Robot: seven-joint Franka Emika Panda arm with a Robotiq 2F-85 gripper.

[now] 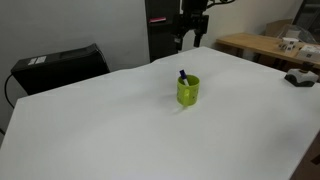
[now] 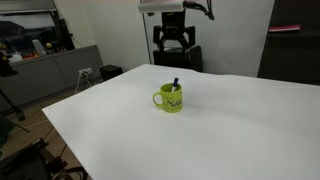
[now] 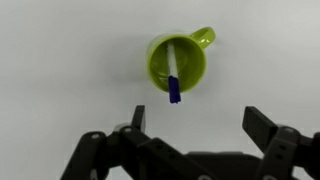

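A green mug (image 1: 187, 92) stands upright on the white table, its handle showing at the left in exterior view 2. Leaning inside it is a white marker with a blue cap (image 3: 174, 90), the capped end sticking out over the rim. My gripper (image 1: 189, 46) hangs above the table, behind the mug in exterior view 1 and clear of it. In the wrist view the gripper's fingers (image 3: 260, 127) are spread wide apart with nothing between them, and the mug (image 3: 157, 63) lies beyond them near the top.
A black case (image 1: 60, 70) sits at the table's back left in exterior view 1. At the back right are a wooden surface (image 1: 255, 43) and a dark device (image 1: 300, 77). The white table (image 1: 100, 130) is otherwise bare around the mug.
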